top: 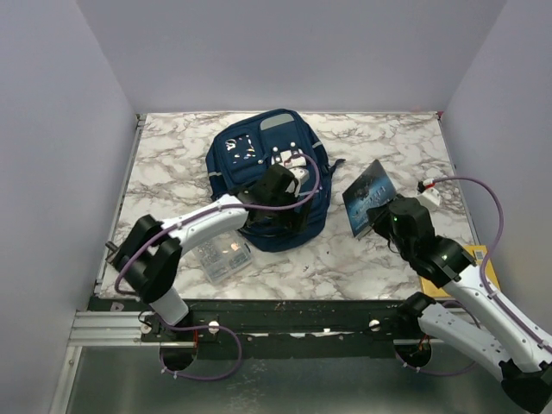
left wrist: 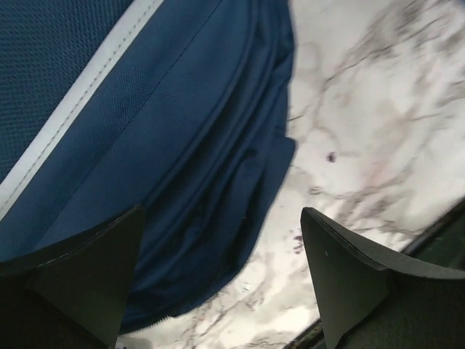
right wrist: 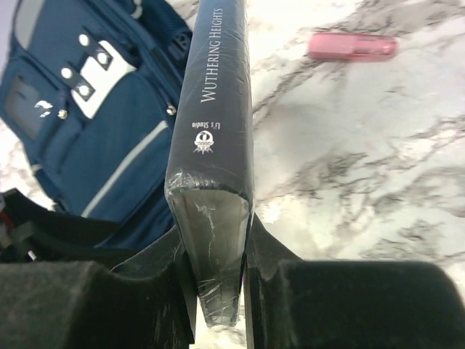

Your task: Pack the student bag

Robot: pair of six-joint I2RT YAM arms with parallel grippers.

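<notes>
The dark book (right wrist: 211, 123), its spine reading "Wuthering Heights", is held by its lower end in my right gripper, which is shut on it. From the top view the book (top: 369, 197) hangs over the marble right of the bag, its cover turned steeply. The navy student bag (top: 259, 147) lies at the table's back middle. Over the bag's lower right part is my left gripper (top: 297, 220); in the left wrist view its fingers (left wrist: 356, 276) stand wide apart, with bag fabric and marble visible below and nothing between them. The bag's opening is largely hidden by the left arm.
A clear transparent case (top: 222, 256) lies left of the bag's lower end. A yellow folder (top: 476, 267) is at the right, partly under the right arm. A small pink item (right wrist: 352, 46) rests on the marble. Clear marble (top: 328, 276) lies front centre.
</notes>
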